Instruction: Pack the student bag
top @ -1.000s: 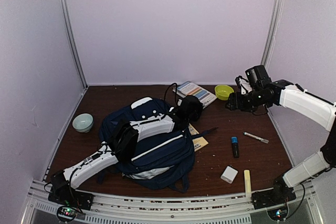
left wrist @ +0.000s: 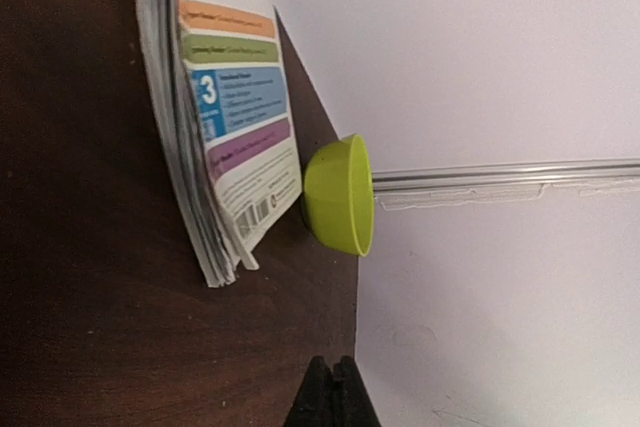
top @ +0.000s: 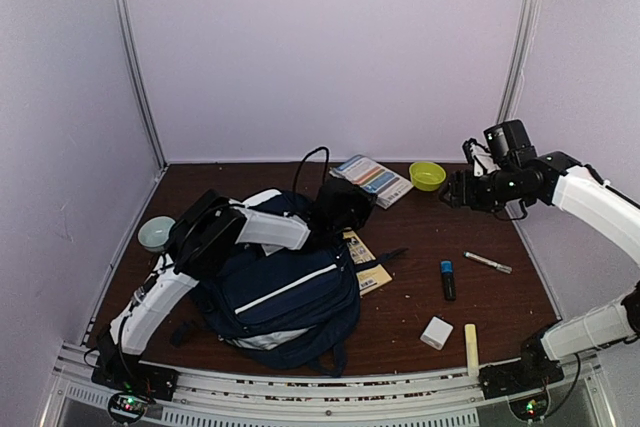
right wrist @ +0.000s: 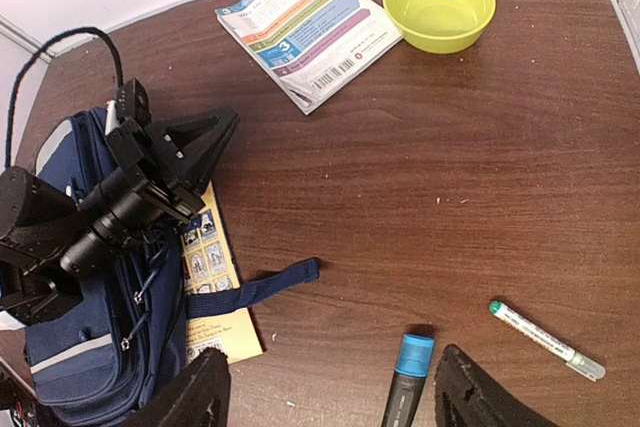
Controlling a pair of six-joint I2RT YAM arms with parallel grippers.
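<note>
The thick white booklet with coloured stripes (top: 375, 179) lies flat at the back of the table. My left gripper is shut with nothing between its fingers; in the left wrist view the booklet's corner is clear of its tips. In the right wrist view that gripper stands apart to the left of the booklet (right wrist: 315, 32). The navy backpack (top: 280, 297) lies under my left arm, which hides part of it. My right gripper is open and empty, held above the table at the right.
A green bowl (top: 427, 176) stands beside the booklet, and a pale bowl (top: 156, 233) is at far left. A yellowish book (top: 372, 275) lies partly under the bag. A blue-capped marker (top: 448, 282), pen (top: 488, 262), white box (top: 436, 333) and yellow stick (top: 471, 349) occupy the right.
My left gripper has moved left, away from the booklet's corner. The bag and yellowish book have shifted slightly left. The right arm has moved slightly right.
</note>
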